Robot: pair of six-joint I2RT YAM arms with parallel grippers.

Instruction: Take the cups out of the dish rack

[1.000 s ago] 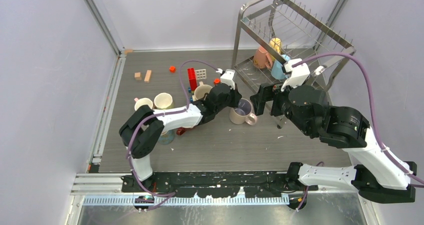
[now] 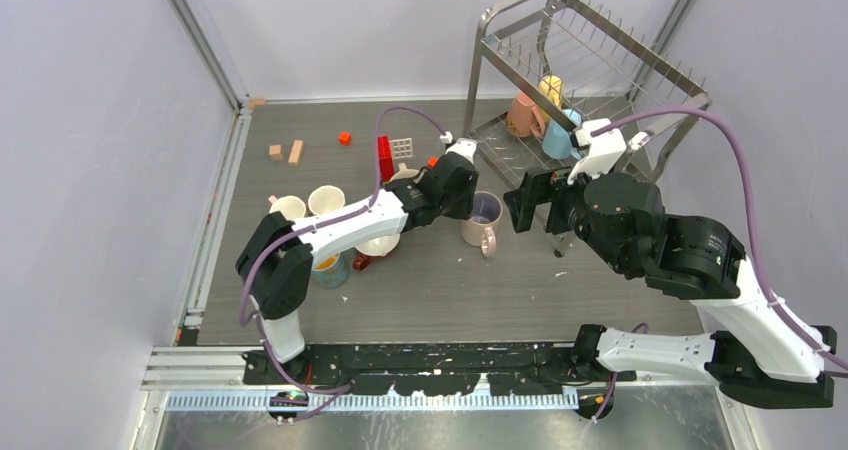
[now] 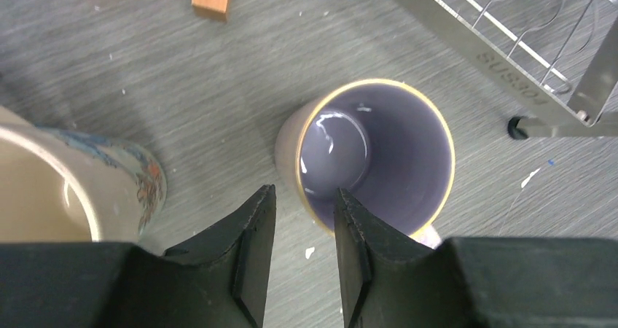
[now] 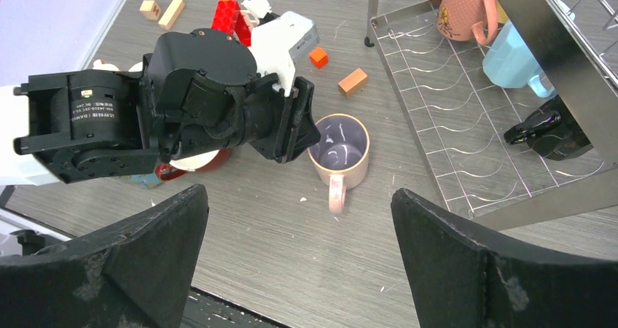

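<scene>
A pale pink mug with purple inside [image 4: 339, 153] stands on the table beside the rack. Just above it is my open left gripper, fingers empty at the mug's near side. My right gripper hangs open and empty at the rack's front, right of that mug. On the rack's lower shelf stand a coral mug [image 4: 460, 14], a light blue mug [image 4: 510, 62] and a yellow mug [image 2: 550, 87], partly hidden.
The metal rack [image 2: 590, 25] occupies the back right. Several cups [image 2: 327, 199] crowd the left of the table, partly under my left arm, with blocks [image 2: 296, 152] behind. The front middle is clear.
The pink mug has turned, its handle swinging from the right toward the front. My left arm has shifted slightly; the right arm barely moved.
</scene>
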